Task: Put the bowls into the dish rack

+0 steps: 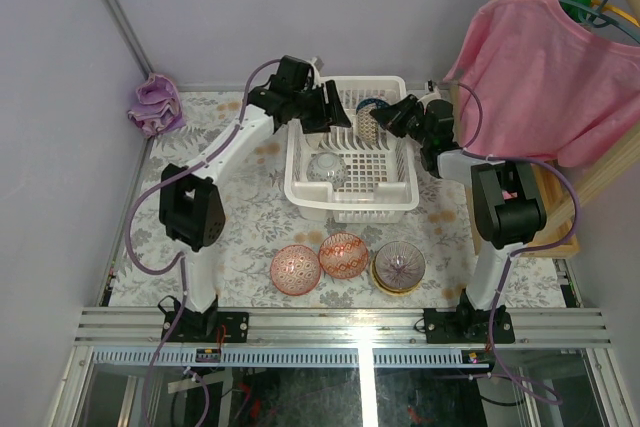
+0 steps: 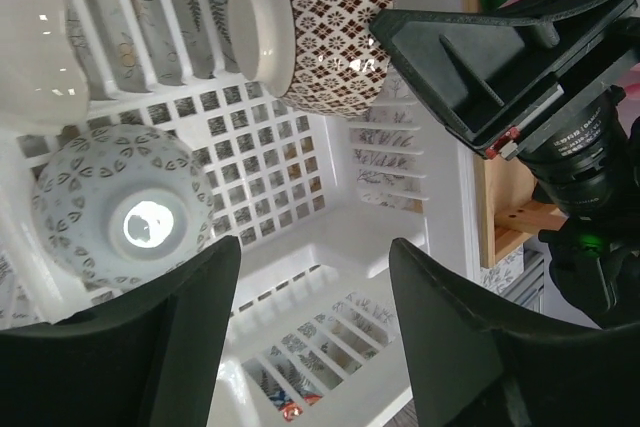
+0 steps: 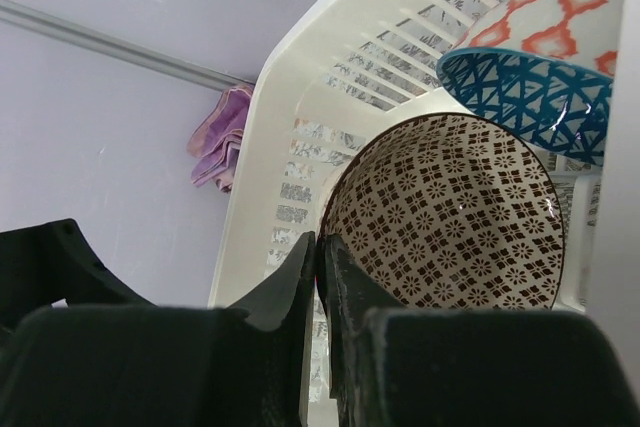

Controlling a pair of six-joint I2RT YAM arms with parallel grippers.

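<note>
A brown flower-patterned bowl stands on its side in the white dish rack; my right gripper is shut on its rim. A blue bowl with red outside sits behind it. A white leaf-patterned bowl lies low in the rack. My left gripper hangs open over the rack, nothing between its fingers. In front of the rack stand a red bowl, an orange-patterned bowl and a stack with a glass bowl on top.
A pink shirt on a wooden hanging frame fills the right side. A purple cloth lies at the back left. The table left of the rack is mostly clear.
</note>
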